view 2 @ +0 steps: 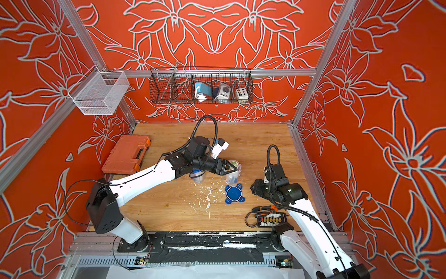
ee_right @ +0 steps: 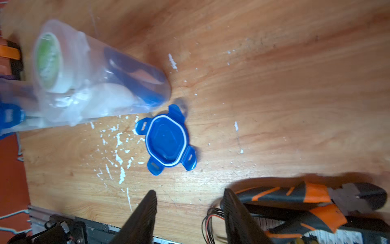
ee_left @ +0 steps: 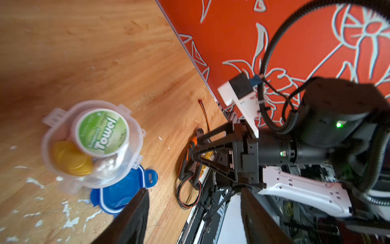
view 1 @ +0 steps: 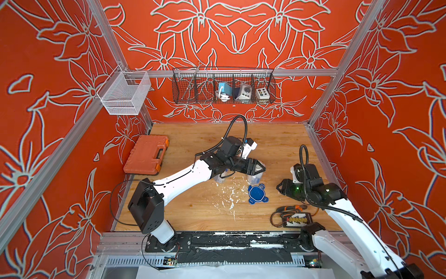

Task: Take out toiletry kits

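Note:
An uncapped clear toiletry container (ee_left: 61,134) holds a green-labelled towel roll (ee_left: 102,132) and a yellow item; from the side (ee_right: 134,81), blue contents show. Its blue lid (ee_right: 165,138) lies on the table beside it. A second, blue-lidded container (ee_right: 11,116) stands to its left, partly hidden by my left arm in the top views. My left gripper is open above the uncapped container, fingertips apart. My right gripper is open over the table, right of the lid, nothing between its fingers.
Pliers (ee_right: 325,191) and a wired board (view 2: 271,219) lie at front right. An orange case (view 1: 144,155) is at the left. A divided wire basket (view 1: 223,86) and white basket (view 1: 123,97) hang above. The back of the table (view 1: 185,132) is clear.

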